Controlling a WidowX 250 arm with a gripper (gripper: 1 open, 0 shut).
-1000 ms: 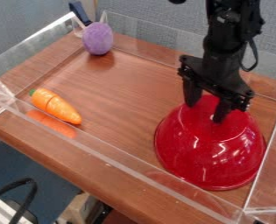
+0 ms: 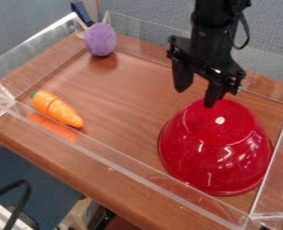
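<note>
My black gripper (image 2: 198, 79) hangs from the top of the camera view, its fingers pointing down, just above and behind a large red dome-shaped object (image 2: 213, 151) on the wooden table at the right. The fingers look spread apart, with nothing visible between them. An orange toy carrot (image 2: 57, 109) lies at the left, and a purple round object (image 2: 101, 39) sits at the back left.
Clear plastic walls (image 2: 9, 101) border the table. The middle of the table (image 2: 126, 94) is bare. A blue and black item stands beyond the back left corner, and dark cables lie below the table at the lower left.
My gripper has risen away from the top of the red dome and tilted slightly. The dome, carrot and purple object look unmoved.
</note>
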